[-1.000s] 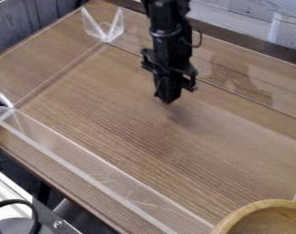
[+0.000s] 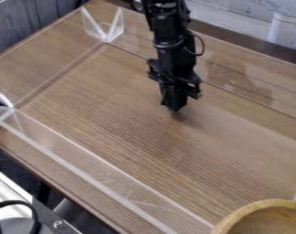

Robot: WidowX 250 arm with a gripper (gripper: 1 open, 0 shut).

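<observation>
My black gripper (image 2: 174,101) reaches down from the top centre of the view and sits low over the bare wooden table (image 2: 138,155). Its fingers look close together, and I see nothing held between them. Whether the tips touch the wood is hard to tell.
A wooden bowl (image 2: 263,219) sits at the bottom right corner. Clear plastic guards (image 2: 71,154) line the left and front edges, with another clear piece (image 2: 103,27) at the back left. A wall runs along the back. The middle of the table is clear.
Over the last second my gripper has moved down and slightly toward the front of the table. In the last second it has shifted only a little.
</observation>
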